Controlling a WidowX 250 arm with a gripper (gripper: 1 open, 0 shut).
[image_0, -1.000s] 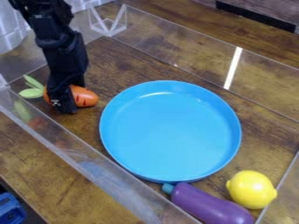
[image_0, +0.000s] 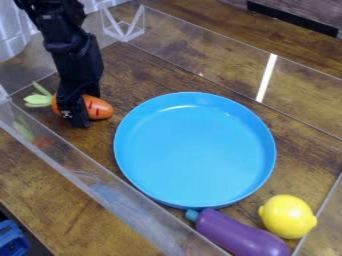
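Note:
My black gripper (image_0: 78, 112) reaches down at the left onto an orange toy carrot (image_0: 96, 106) with pale green leaves (image_0: 38, 98). The fingertips are low around the carrot's middle; whether they touch it is hard to tell. A large blue plate (image_0: 195, 150) lies to the right of the carrot, apart from it.
A yellow lemon (image_0: 287, 216) and a purple eggplant (image_0: 241, 234) lie at the lower right. Clear walls (image_0: 265, 78) border the wooden workspace. Bare floor lies above the plate. A blue object (image_0: 8, 240) sits at the lower left corner.
My gripper and the carrot have shifted very slightly; otherwise the scene looks the same.

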